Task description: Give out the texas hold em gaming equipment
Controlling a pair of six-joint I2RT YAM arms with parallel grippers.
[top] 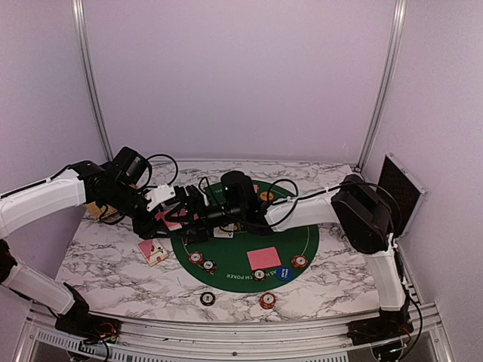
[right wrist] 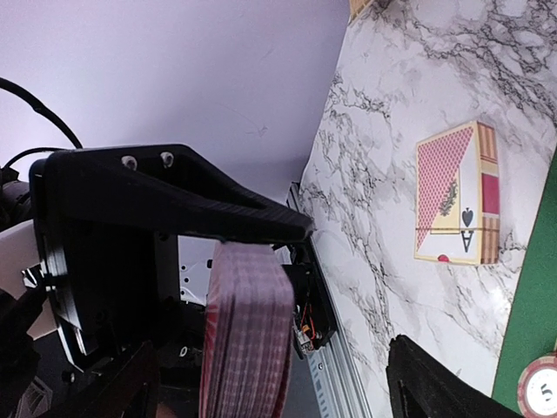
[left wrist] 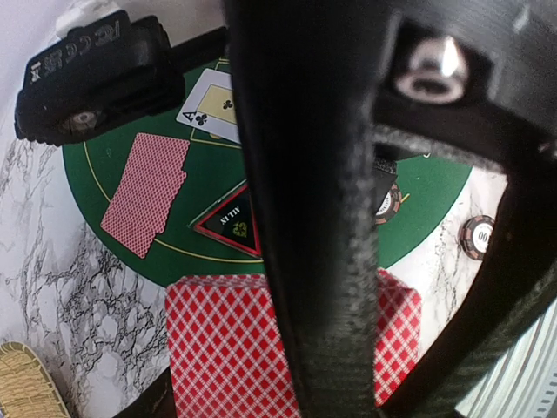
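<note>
My left gripper is shut on a red-checked deck of cards [left wrist: 226, 344], held up at the left side of the green poker mat [top: 234, 260]. My right gripper stands open, its fingers [right wrist: 426, 383] spread to either side of the deck, with no grip on it visible. Its dark finger [left wrist: 322, 261] crosses in front of the deck in the left wrist view. In the top view both grippers meet closely and partly hide the deck. A card box [right wrist: 448, 196] lies on the marble table left of the mat.
Face-down cards [top: 263, 259], several chips [top: 299, 261] and a blue button [top: 284, 273] are on the mat. An ALL IN triangle [left wrist: 231, 225] and an ace of clubs [left wrist: 204, 100] lie there too. Two more chips lie on the marble in front, one black [top: 207, 299].
</note>
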